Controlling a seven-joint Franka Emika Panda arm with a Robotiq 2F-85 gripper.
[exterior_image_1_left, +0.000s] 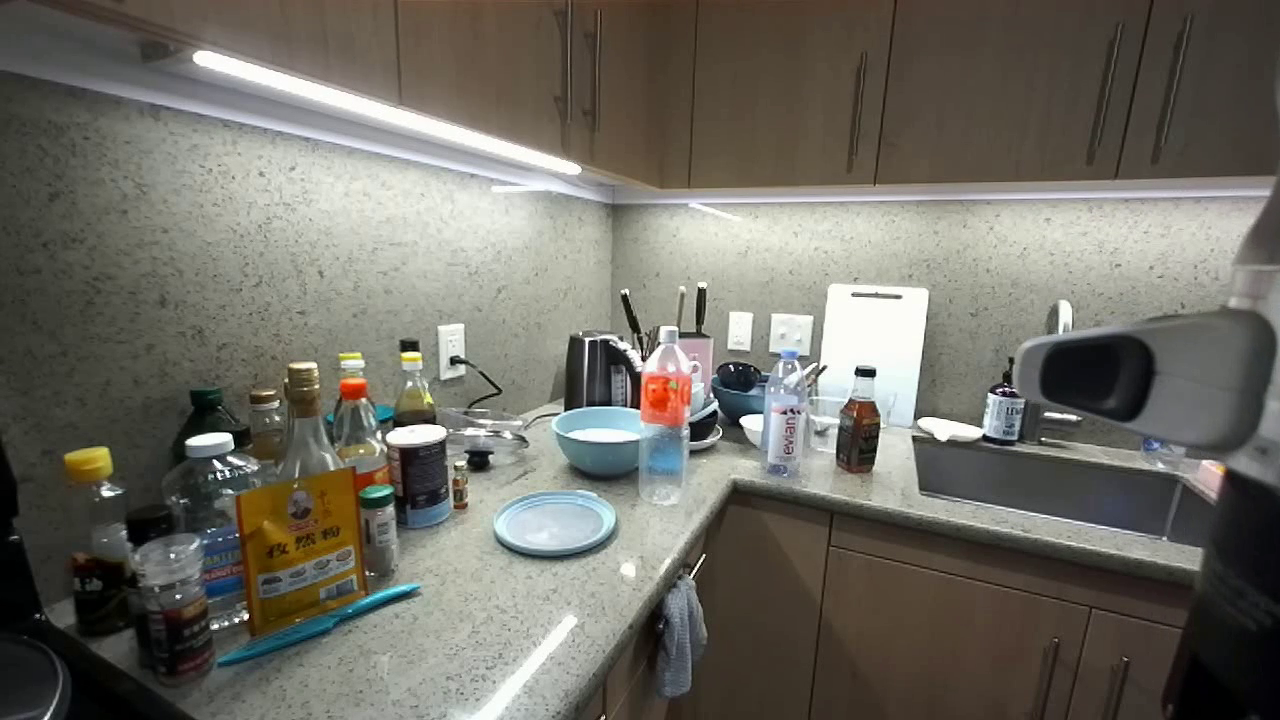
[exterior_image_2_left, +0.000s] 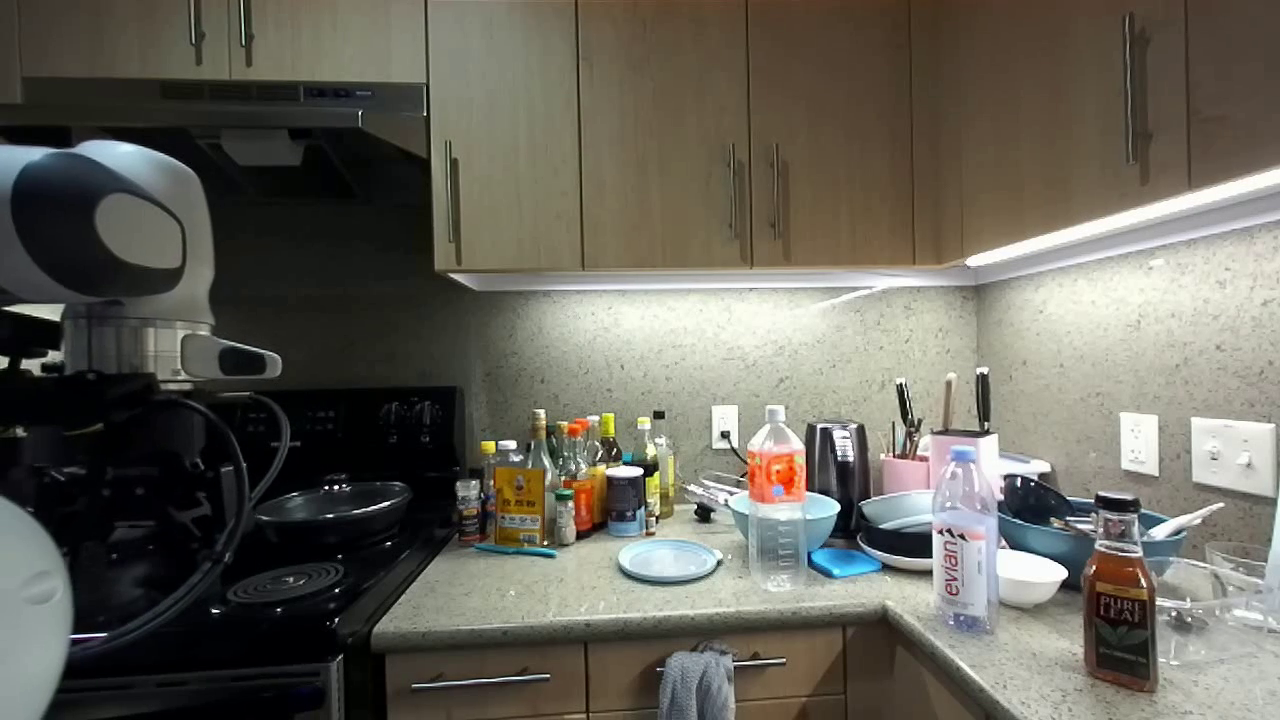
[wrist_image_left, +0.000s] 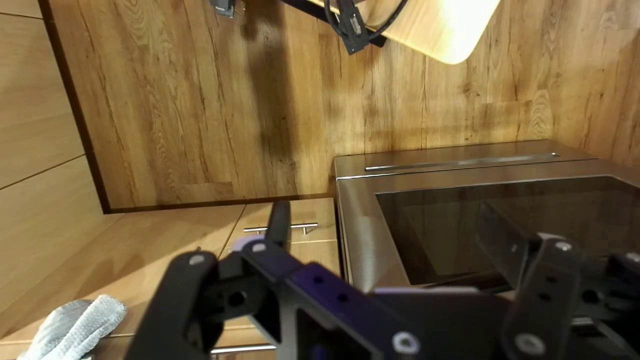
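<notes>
In the wrist view my gripper is open, its two dark fingers (wrist_image_left: 279, 222) far apart. The floor, the oven front and part of a drawer front with its handle show between them. Its fingertips are out of sight in exterior view 1, where the arm fills the right edge, and cannot be made out in exterior view 2. On the counter, well away from the arm, stand a clear bottle with an orange label (exterior_image_2_left: 777, 474), an Evian bottle (exterior_image_2_left: 964, 552) and a brown Pure Leaf bottle (exterior_image_2_left: 1120, 600). A pale blue round lid or plate (exterior_image_1_left: 555, 523) lies flat near a light blue bowl (exterior_image_1_left: 599, 442).
Seasoning bottles crowd the left counter behind a yellow packet (exterior_image_1_left: 302, 550) and a blue utensil (exterior_image_1_left: 319, 625). A lidded pan (exterior_image_2_left: 333, 510) sits on the stove. Below my gripper are the oven (wrist_image_left: 366, 228) and wooden floor (wrist_image_left: 198, 120). The counter's front strip holds the Evian and Pure Leaf bottles.
</notes>
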